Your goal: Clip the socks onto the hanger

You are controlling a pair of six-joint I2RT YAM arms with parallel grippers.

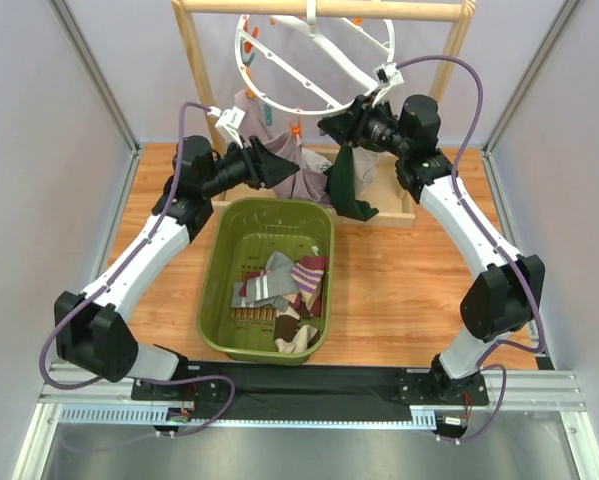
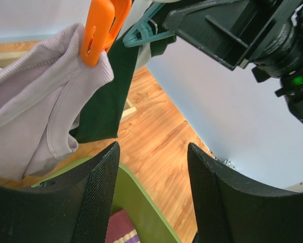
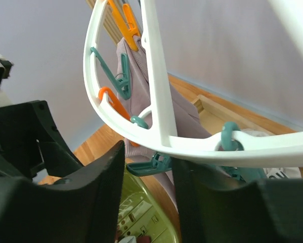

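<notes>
The white clip hanger hangs from a wooden frame, a lilac sock held by orange clips, a dark green sock hanging to its right. My right gripper is at the rim, fingers around a teal clip; whether they grip it is unclear. My left gripper stands open with nothing between its fingers, just in front of the lilac sock. A green bin holds several loose socks.
The wooden frame stands over a wooden tray at the back. The floor right of the bin is clear.
</notes>
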